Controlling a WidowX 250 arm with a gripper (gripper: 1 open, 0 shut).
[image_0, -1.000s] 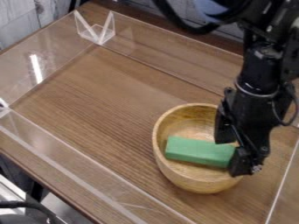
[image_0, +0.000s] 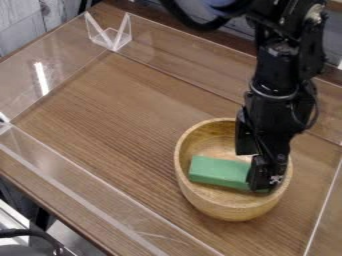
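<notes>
A round light-wooden bowl (image_0: 202, 206) stands on the right of the wooden table. Inside it lies a green block (image_0: 219, 172), its right end hidden by my black gripper (image_0: 253, 163). The gripper reaches down from the upper right into the bowl, open, its fingers at the block's right part. Whether they touch it is hard to tell.
The wooden table (image_0: 100, 130) is largely bare to the left of the bowl. A clear V-shaped piece (image_0: 110, 30) stands at the far upper left. A raised edge runs along the back, and dark cables lie at the lower left.
My gripper has shifted left over the bowl from where it was at the bowl's right side. The bowl and block look much the same.
</notes>
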